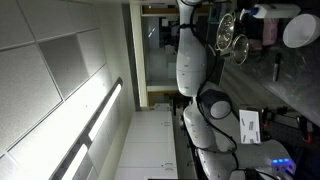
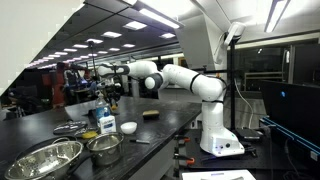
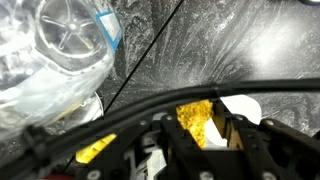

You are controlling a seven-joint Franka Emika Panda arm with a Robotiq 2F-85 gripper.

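Note:
An orange-yellow object [image 3: 195, 118] sits between the fingers of my gripper in the wrist view, and the fingers are shut on it. What exactly it is, I cannot tell. A white round bowl [image 3: 243, 107] lies below and beside it, partly covered by the black cable and the gripper. A clear plastic bottle [image 3: 70, 45] fills the upper left of that view. From the second exterior view, the gripper [image 2: 110, 90] hangs above the dark table at the far side, small and hard to make out.
Metal pots [image 2: 105, 150] and a large steel bowl [image 2: 48, 160] stand at the table's near left. A small white bowl [image 2: 128, 128] and a tan block [image 2: 151, 114] lie farther right. A yellow item [image 3: 95, 148] shows near the bottle. The table's right part looks mostly clear.

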